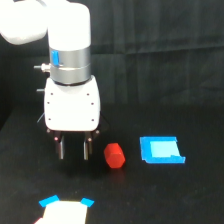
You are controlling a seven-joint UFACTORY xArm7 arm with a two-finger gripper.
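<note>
A small red block [114,156] rests on the black table near the middle of the view. My gripper [74,150] is just to its left, pointing down, and its fingers are spread apart. Between them only dark background shows. The right finger [86,151] is close to the block's left side; whether they touch, I cannot tell.
To the right lies a pale patch framed with blue tape [162,150]. At the bottom left is a white surface [64,213] with blue tape at its corners, cut off by the frame. Black cloth [160,60] hangs behind. The front right of the table is bare.
</note>
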